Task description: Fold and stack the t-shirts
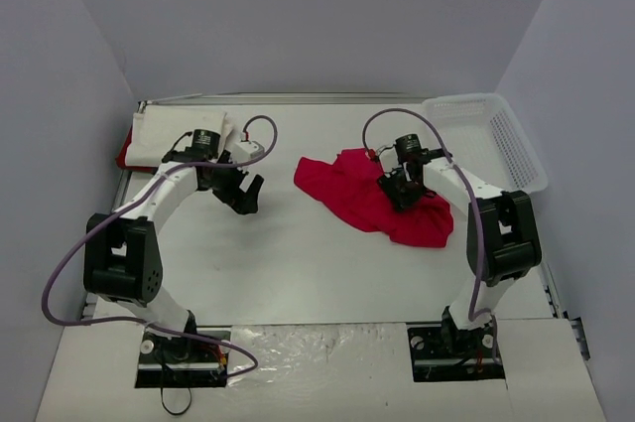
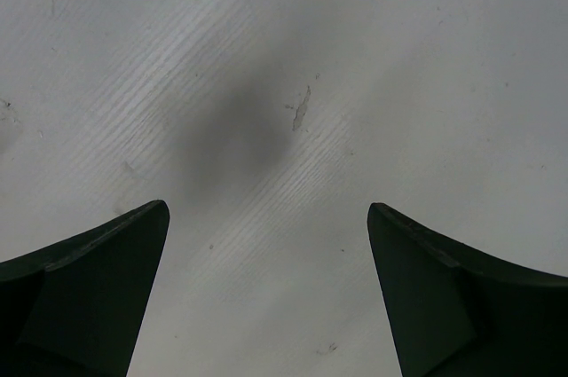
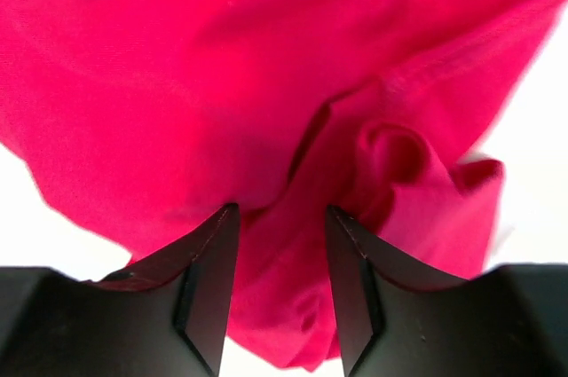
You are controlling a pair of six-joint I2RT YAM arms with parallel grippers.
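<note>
A crumpled red t-shirt (image 1: 347,199) lies on the right half of the table, its folds (image 3: 195,84) filling much of the right wrist view. Over it hovers my right gripper (image 1: 395,202), open, with cloth visible below and between its fingers; whether the tips touch the cloth I cannot tell. My left gripper (image 1: 250,200) stands open above bare table, left of the shirt. Only the white surface shows between its fingers. At the back left lies a folded stack (image 1: 169,132), white on top with red at its left edge, partly hidden by the left arm.
An empty-looking white basket (image 1: 476,109) stands at the back right, behind the right arm. The table's (image 1: 268,263) middle and front are clear. Grey walls close in the back and sides.
</note>
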